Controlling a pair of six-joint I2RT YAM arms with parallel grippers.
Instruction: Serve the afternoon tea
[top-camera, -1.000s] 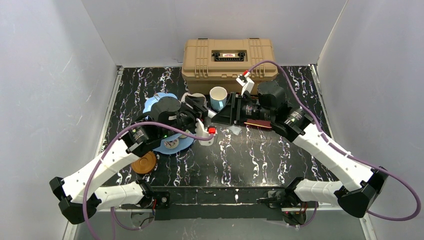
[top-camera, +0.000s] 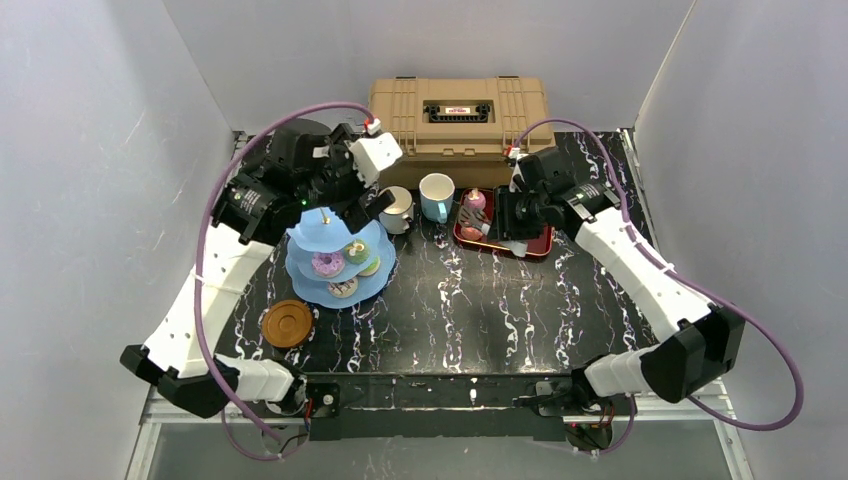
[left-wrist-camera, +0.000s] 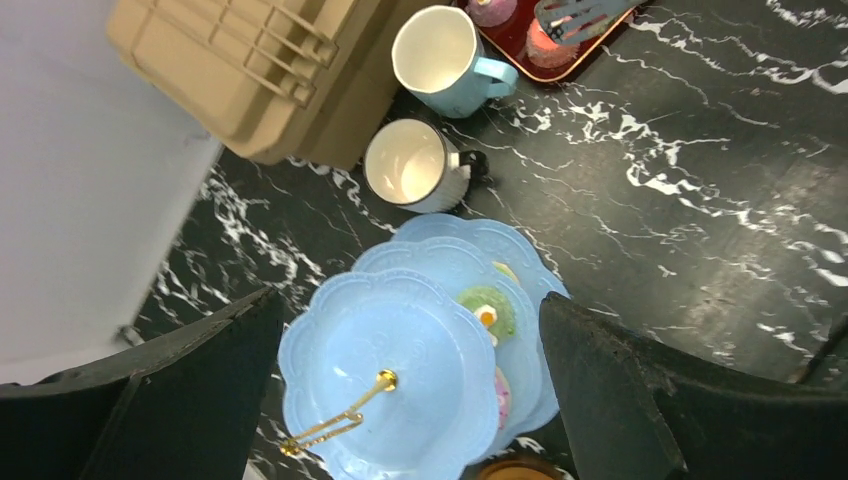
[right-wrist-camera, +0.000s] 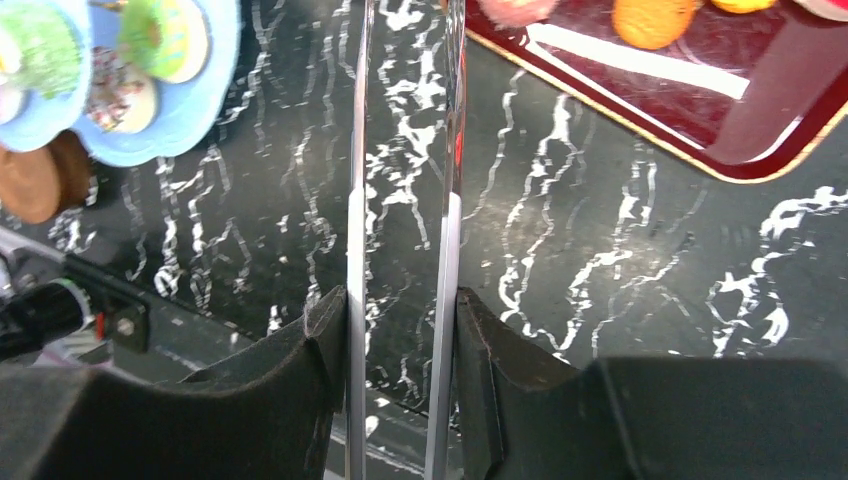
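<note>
My right gripper (top-camera: 510, 215) is shut on the metal tongs (right-wrist-camera: 446, 240), whose prongs (top-camera: 471, 217) reach over the left part of the red tray (top-camera: 530, 255). A pink cake (top-camera: 476, 199) and a coral pastry (left-wrist-camera: 546, 48) lie at that end, close to the prongs. Whether the prongs touch either one, I cannot tell. My left gripper is open and empty, above and beside the blue tiered stand (left-wrist-camera: 400, 330). On the stand's lower tiers sit a purple donut (top-camera: 327, 264), a green pastry (left-wrist-camera: 488, 311) and other sweets.
Behind the stand are a white mug (top-camera: 397, 211) and a light blue mug (top-camera: 437, 197). A tan case (top-camera: 457, 125) fills the back. The round brown lid (top-camera: 287, 323) lies front left. Dark marble in the front middle is clear.
From near the middle, my left gripper has swung back to the left, and it is open now. My right gripper has moved right, carrying the tongs from beside the left gripper to over the tray.
</note>
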